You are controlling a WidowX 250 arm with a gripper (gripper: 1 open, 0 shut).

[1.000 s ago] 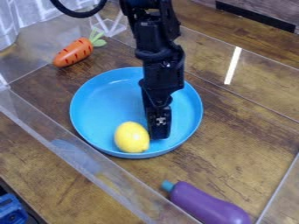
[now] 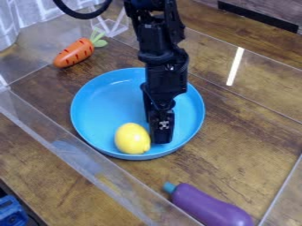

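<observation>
My black gripper [image 2: 161, 125] reaches down from the top into a blue bowl [image 2: 97, 111], its tip low in the bowl just right of a yellow egg-shaped object [image 2: 132, 139]. Whether the fingers are open or shut is hard to tell against the dark body, and I cannot tell if they touch the yellow object.
A carrot [image 2: 74, 53] lies at the back left on the wooden table [image 2: 242, 106]. A purple eggplant [image 2: 210, 205] lies at the front right. A clear wall runs along the lower left. The table right of the bowl is bare.
The arm has shifted very slightly over the last second; the bowl and the other objects look unmoved.
</observation>
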